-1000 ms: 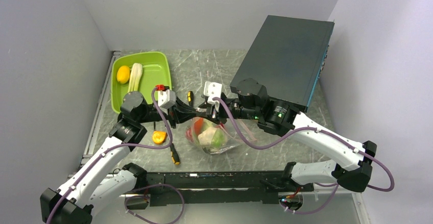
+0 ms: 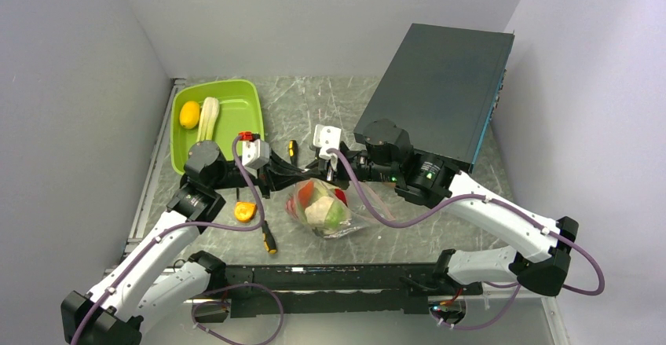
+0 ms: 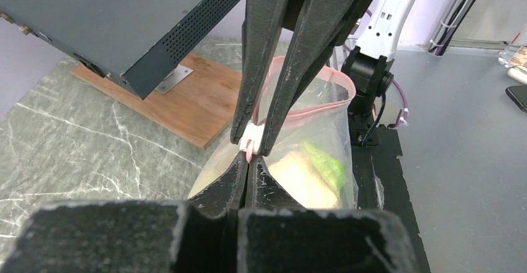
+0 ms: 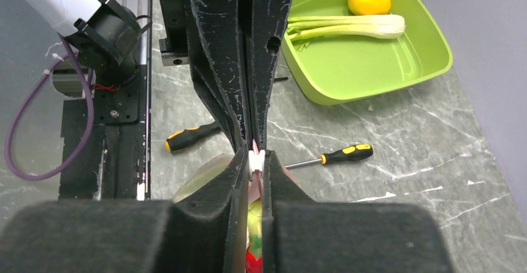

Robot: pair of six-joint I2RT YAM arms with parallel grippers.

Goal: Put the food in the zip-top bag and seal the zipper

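A clear zip bag (image 2: 360, 223) with a pink zip band (image 3: 350, 81) stands between the arms. Pale, green, orange and red food pieces show inside it. My left gripper is shut on the end of the pink band. Just beyond its tips, the right gripper's two fingers lie either side of the white zip slider (image 3: 251, 137). In the right wrist view, that slider sits between the tips of my right gripper; whether they press on it cannot be told. The band's mouth looks open in the left wrist view.
A green tray (image 2: 255, 113) at the back left holds a lemon (image 2: 190, 115) and a celery stalk (image 2: 207, 117). Screwdrivers (image 4: 348, 153) and a yellow tape measure (image 2: 245, 211) lie near the bag. A large dark box (image 2: 440, 86) fills the back right.
Both arms keep nearly the same place over the bag. Around the right gripper's fingers there is only a slight shift, and the red food beside it shows more now.
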